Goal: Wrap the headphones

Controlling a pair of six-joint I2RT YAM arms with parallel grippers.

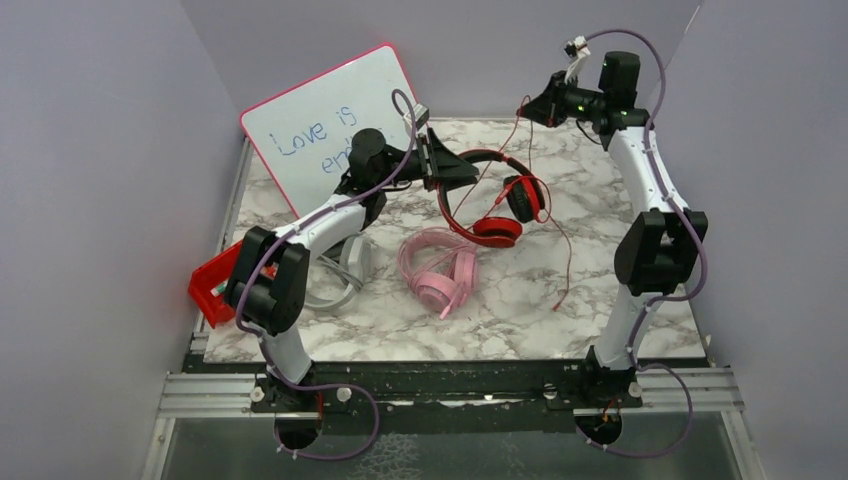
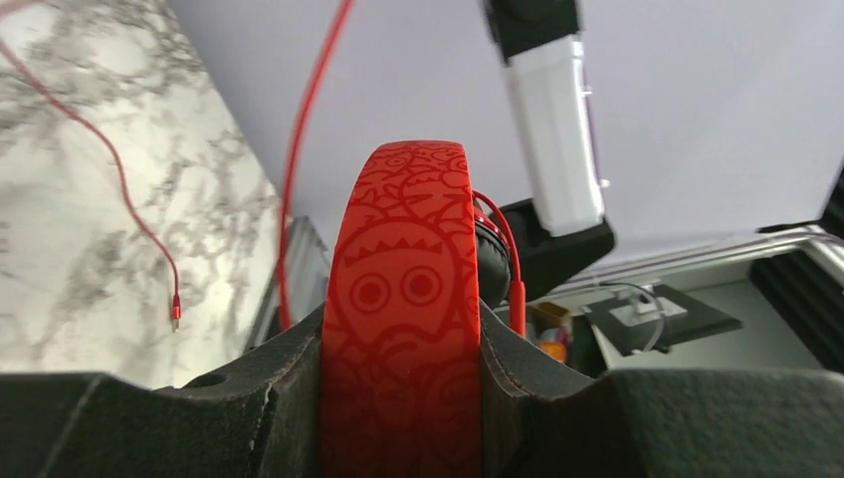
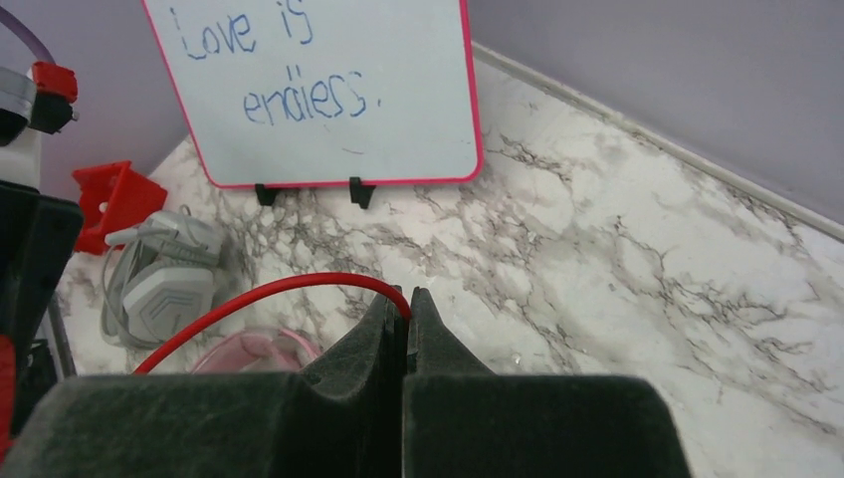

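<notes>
Red-and-black headphones [image 1: 496, 231] hang in the air at the middle of the top view, with my left gripper [image 1: 440, 167] shut on their band. In the left wrist view the patterned red band [image 2: 398, 289] fills the space between its fingers. My right gripper [image 1: 527, 110] is raised at the back right, shut on the thin red cable [image 3: 289, 280], which loops up from the headphones to its fingertips. The cable's loose end, with a plug [image 2: 175, 314], trails down to the right in the top view, over the marble table.
Pink headphones [image 1: 438, 285] lie below the held pair. Grey headphones [image 1: 355, 263], a red bin [image 1: 210, 275] and a whiteboard [image 1: 325, 110] occupy the left. The table's right part is clear apart from the cable.
</notes>
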